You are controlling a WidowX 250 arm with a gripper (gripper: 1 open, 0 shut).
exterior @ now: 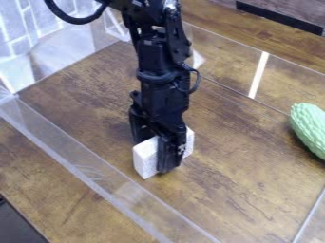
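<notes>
My black gripper (162,140) reaches down from the top centre to the wooden floor, over a white rectangular block (144,158). Its fingers are around or just above the block and hide much of it; whether they touch it cannot be made out. How far the gripper is open is hard to see against the dark body.
A pale green object (309,130), ridged like a cabbage, lies at the right edge. Clear plastic walls run along the left and upper left. A white tape strip (258,75) is at the upper right. The wooden floor (241,171) is clear right of the block.
</notes>
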